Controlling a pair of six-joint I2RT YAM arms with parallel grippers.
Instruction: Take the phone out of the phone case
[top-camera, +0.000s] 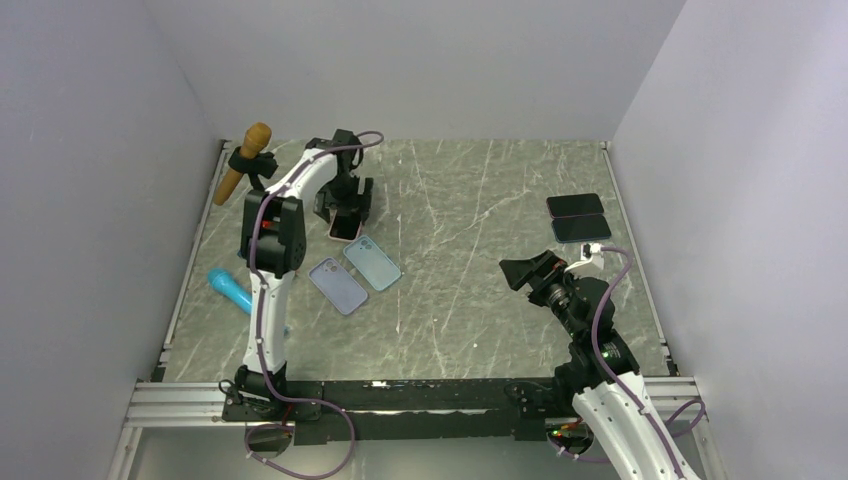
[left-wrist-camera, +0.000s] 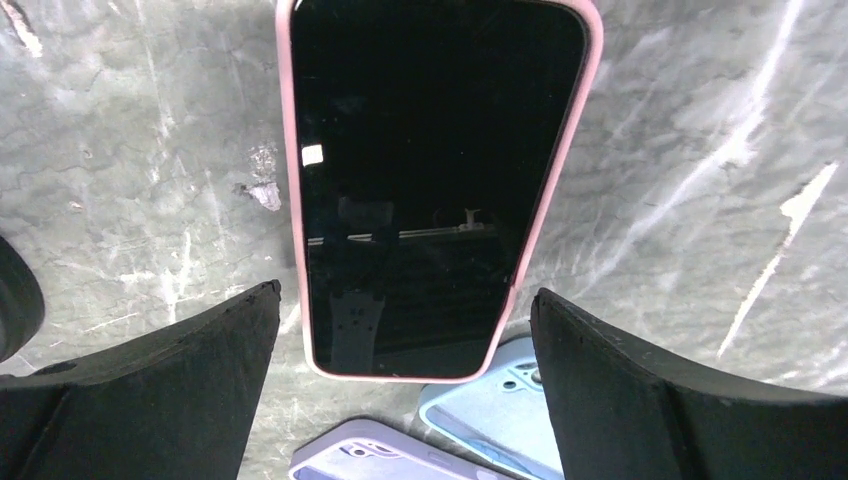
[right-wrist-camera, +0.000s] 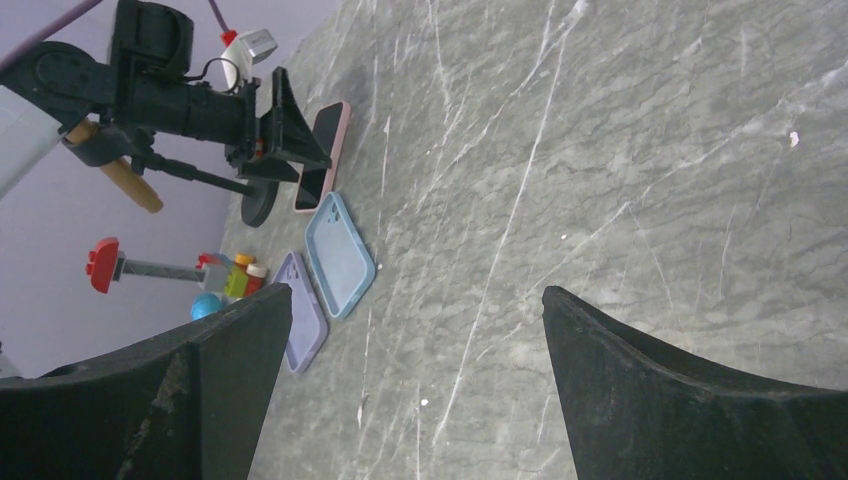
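A black phone in a pink case (left-wrist-camera: 420, 170) lies screen up on the marble table at the back left (top-camera: 346, 226). Over it is my left gripper, open, its fingertips either side of the phone's lower half. An empty light blue case (top-camera: 372, 263) and a lilac case (top-camera: 338, 286) lie in front of it. On the right, my right gripper is open with nothing between its fingers, above bare table.
Two dark phones (top-camera: 576, 216) lie at the back right. A microphone on a stand (top-camera: 246, 160) and a blue object (top-camera: 230, 290) are at the left. The table's middle is clear.
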